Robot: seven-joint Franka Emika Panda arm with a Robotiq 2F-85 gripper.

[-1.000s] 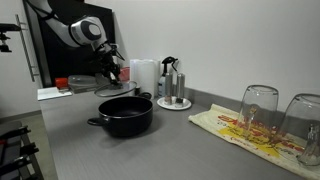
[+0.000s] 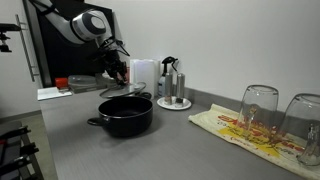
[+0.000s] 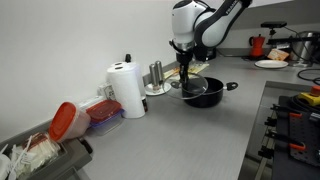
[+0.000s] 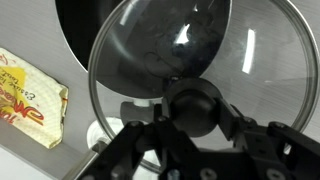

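A glass lid (image 4: 125,45) with a dark round knob (image 4: 192,108) hangs tilted from my gripper, whose fingers are shut on the knob. In exterior view 1 the lid (image 2: 122,90) is above the back left part of a black pot (image 2: 126,117), reaching past its rim. From the other side, in exterior view 2, the lid (image 3: 188,87) overlaps the near left edge of the pot (image 3: 208,92). Part of the pot's dark inside (image 4: 90,20) shows beyond and through the glass in the wrist view. Whether lid and pot touch, I cannot tell.
Behind the pot stand a paper towel roll (image 3: 122,88) and a white plate (image 2: 174,103) with bottles. Upturned glasses (image 2: 258,108) rest on a yellow patterned cloth (image 2: 240,135) to the right. The counter in front of the pot (image 2: 170,155) is clear.
The gripper and lid have shifted slightly right, towards the pot, in exterior view 1. The pot has stayed in place.
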